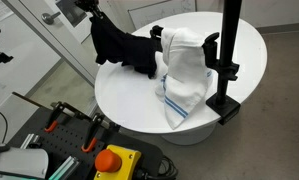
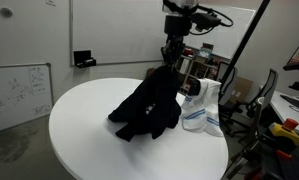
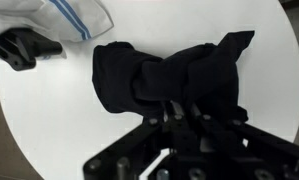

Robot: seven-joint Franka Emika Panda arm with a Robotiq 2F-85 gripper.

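A black cloth [image 1: 117, 45] hangs from my gripper [image 1: 93, 10] at the far left of the round table, its lower part still resting on the tabletop. In exterior view 2 the raised cloth [image 2: 149, 105] forms a peak below the gripper [image 2: 173, 66]. From the wrist, the bunched cloth [image 3: 179, 75] spreads out beyond the fingers, which are shut on it; the fingertips [image 3: 184, 108] are dark against dark fabric and hard to make out. A white towel with blue stripes [image 1: 184, 80] drapes over a black stand on the table.
The white round table [image 1: 129, 105] has bare room in front of the cloth. A black post with a clamp [image 1: 225, 75] rises at its right edge. A black holder [image 3: 24, 47] stands by the towel. A red button on a yellow box [image 1: 109, 160] is in the foreground.
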